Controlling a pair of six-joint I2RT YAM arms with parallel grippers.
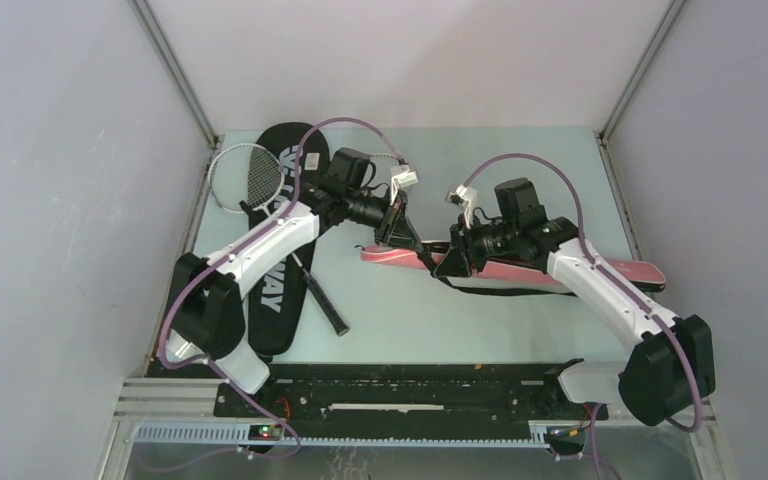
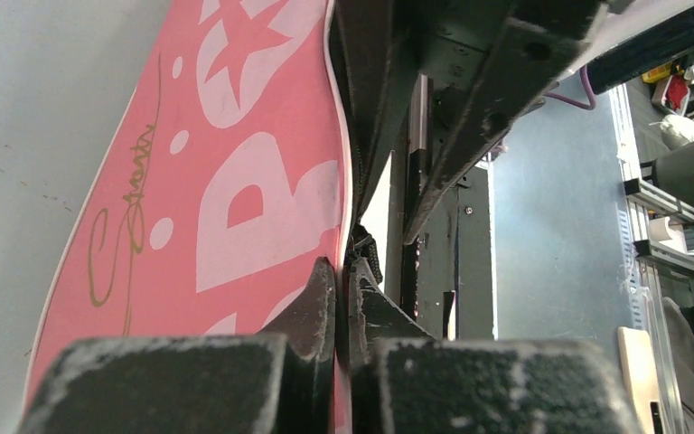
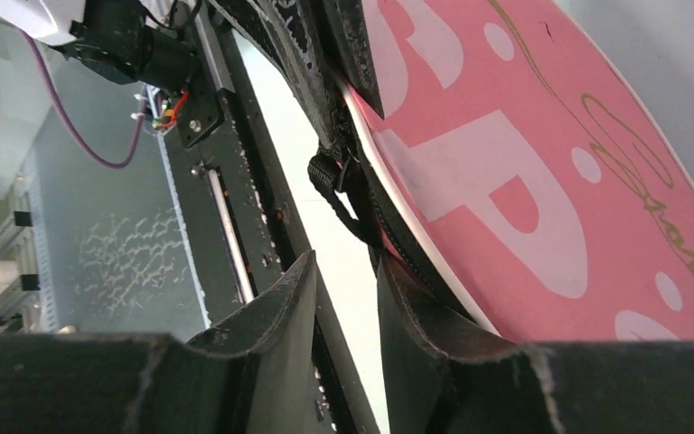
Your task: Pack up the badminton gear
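Observation:
A long pink racket bag (image 1: 505,272) with black side and strap lies across the table's right half. My left gripper (image 1: 410,243) is shut on the thin edge of the bag at its left part; in the left wrist view the pale piping of the bag (image 2: 271,199) runs down between its fingertips. Close by on the right, my right gripper (image 1: 450,270) is part open. In the right wrist view its fingers (image 3: 280,316) stand apart, the bag (image 3: 506,181) beside one of them. A black zipper pull (image 3: 325,174) hangs near the left gripper's tips.
At left, a black racket bag (image 1: 278,310) lies lengthwise, with a badminton racket (image 1: 245,178) across its upper part and a black racket handle (image 1: 328,305) over its side. Front-centre table (image 1: 400,330) is bare.

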